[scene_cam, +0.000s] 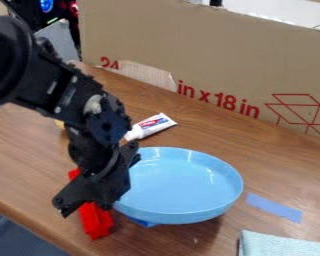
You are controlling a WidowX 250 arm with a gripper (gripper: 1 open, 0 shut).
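Note:
The black gripper (72,203) is low at the lower left, over the red object (96,222), which is partly hidden behind it; the fingers look close together, and contact with the red object is unclear. A light blue round plate (176,185) sits right of the gripper on something blue. A white toothpaste tube (152,125) lies behind the plate. The yellow round object is mostly hidden behind the arm.
A large cardboard box (210,55) stands along the back. A strip of blue tape (274,208) and a folded pale cloth (280,247) are at the right on the wooden table (230,135). The table's edge is at lower left.

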